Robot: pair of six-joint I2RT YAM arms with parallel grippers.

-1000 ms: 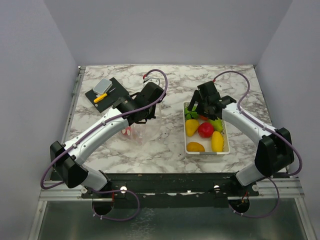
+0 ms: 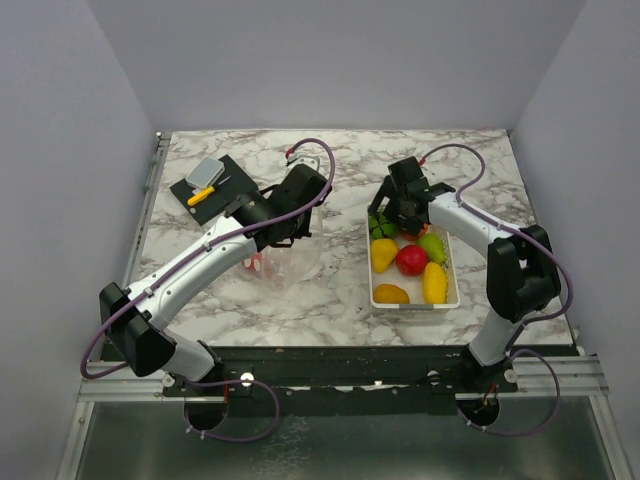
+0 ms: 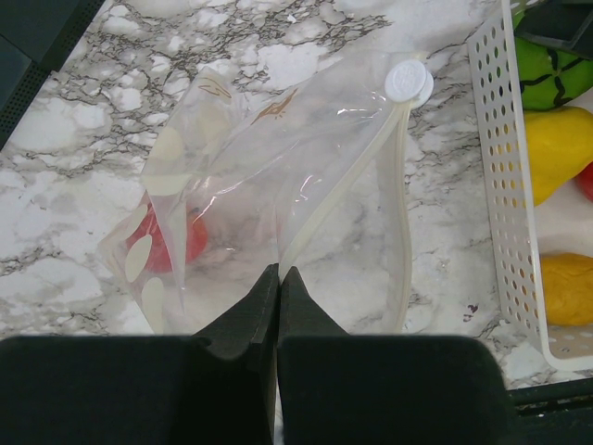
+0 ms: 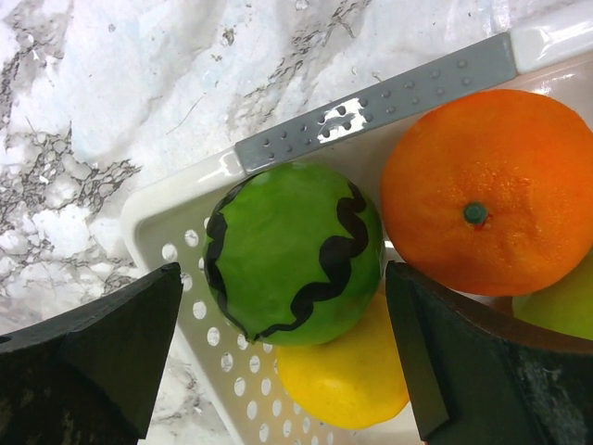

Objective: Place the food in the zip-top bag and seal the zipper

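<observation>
The clear zip top bag lies spread on the marble with its white slider at the far right end of its zipper. A red item shows through its plastic. My left gripper is shut on the bag's edge near the mouth. In the basket's corner sits a green ball with dark wavy stripes, like a small watermelon. Around it my right gripper stands open, one finger on each side, nothing clamped. An orange and a yellow fruit adjoin the striped ball.
The white basket also holds a red fruit, a yellow mango-like piece and a long yellow one. At the back left a dark board carries a yellow-handled knife. Bare marble fronts the bag.
My right gripper has come down toward the striped ball. The left arm and the bag have stayed still.
</observation>
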